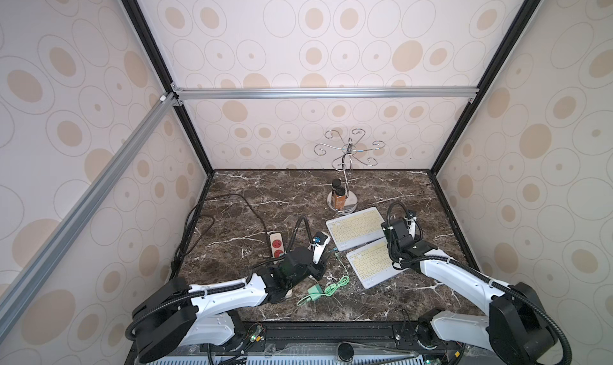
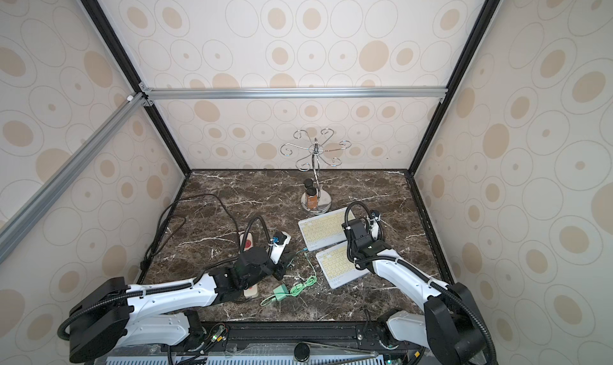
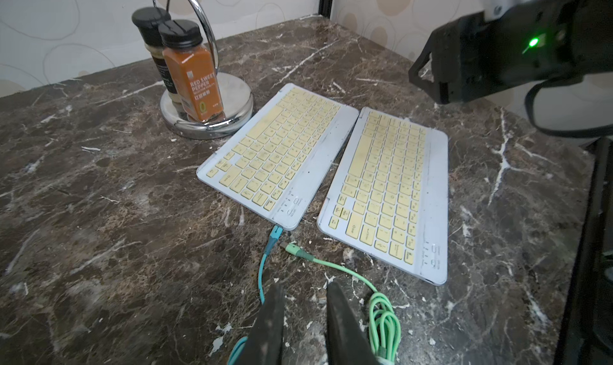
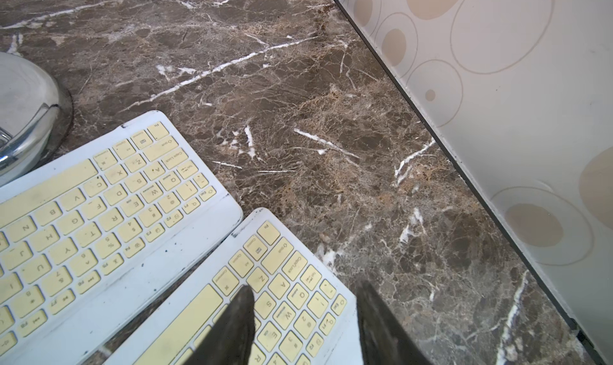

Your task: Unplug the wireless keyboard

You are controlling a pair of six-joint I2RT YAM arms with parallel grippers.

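Two white keyboards with cream keys lie side by side: the far keyboard and the near keyboard. A teal cable's plug meets the near corner of the far keyboard. The green cable's plug lies loose on the table, apart from both keyboards. My left gripper is over the table on the cables' side, its fingers parted with only tabletop seen between them. Above the near keyboard hovers my right gripper, open and empty.
A chrome stand with spice bottles on its base rises behind the far keyboard. A power strip sits left, partly behind my left arm. A green adapter lies near the front edge. The table's right rear is clear.
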